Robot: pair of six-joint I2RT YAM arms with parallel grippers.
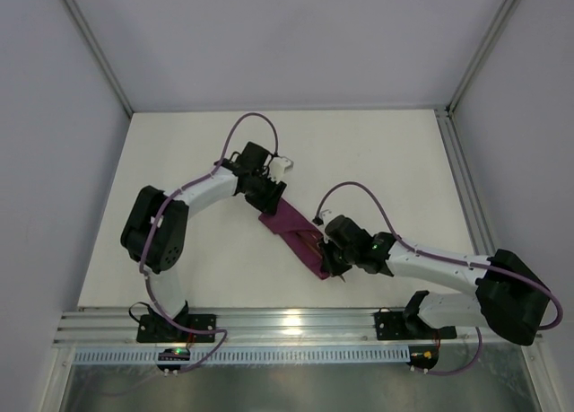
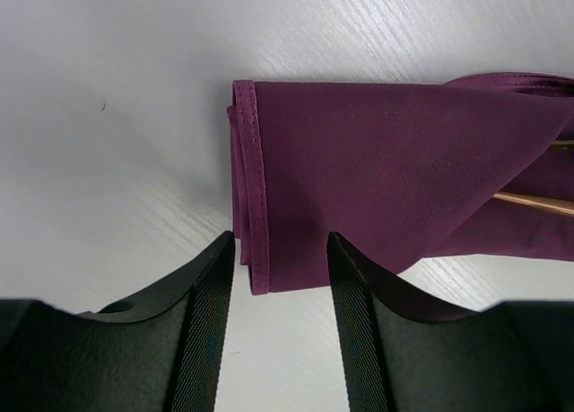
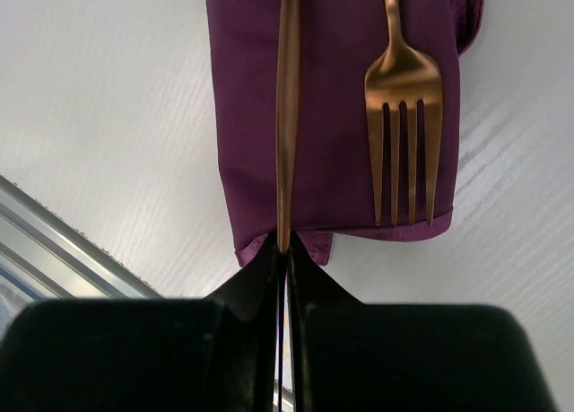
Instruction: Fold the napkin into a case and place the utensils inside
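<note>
The folded maroon napkin (image 1: 285, 218) lies diagonally at mid-table, its upper end doubled into a pocket (image 2: 359, 170). My left gripper is over that pocket's hemmed end, fingers apart, with no cloth between its fingers. My right gripper, at the napkin's lower end, is shut on a thin copper utensil (image 3: 287, 116), seen edge-on, which extends along the napkin. Beside it a copper fork (image 3: 404, 116) lies on the cloth, tines toward the lower hem. In the left wrist view, a copper shaft (image 2: 538, 201) meets the pocket's slanted edge; how far it goes under is hidden.
The white table (image 1: 386, 161) is bare around the napkin, with wide free room at the back and right. A metal rail (image 3: 81, 241) runs along the front edge, close to the right gripper.
</note>
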